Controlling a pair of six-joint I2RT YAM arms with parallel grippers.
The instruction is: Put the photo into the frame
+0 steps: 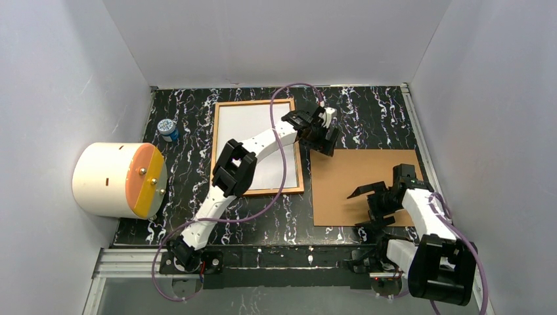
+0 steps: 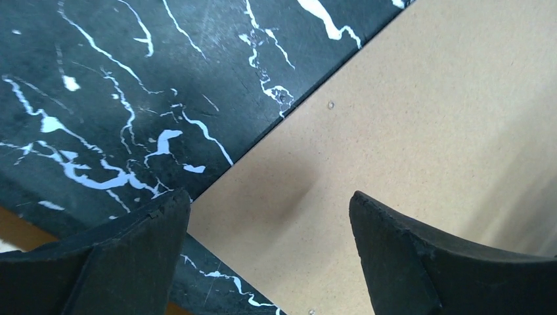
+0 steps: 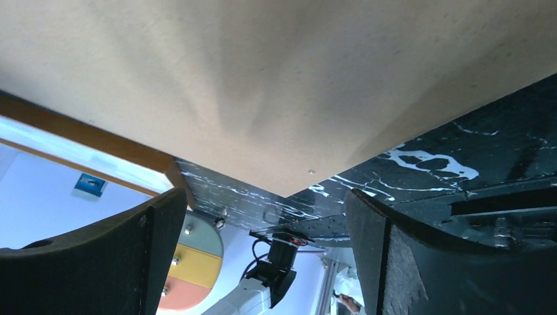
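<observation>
A wooden frame [image 1: 215, 134] with a white inside [image 1: 244, 117] lies at the middle left of the table, partly covered by my left arm. To its right lies a flat brown board [image 1: 335, 190]; I cannot tell whether this is the photo's back. My left gripper [image 1: 334, 146] is over the board's far left corner, fingers apart; in the left wrist view that corner shows between its fingers, with nothing held. Above the board's near part, my right gripper [image 1: 356, 210] is open and empty. Its fingers [image 3: 374, 243] frame a board corner in the right wrist view.
A cream, orange and yellow cylinder [image 1: 111, 180] lies at the left edge, with a small blue jar [image 1: 168, 130] behind it. Bare marbled table [image 1: 368, 118] shows behind the board. Purple cables loop over both arms.
</observation>
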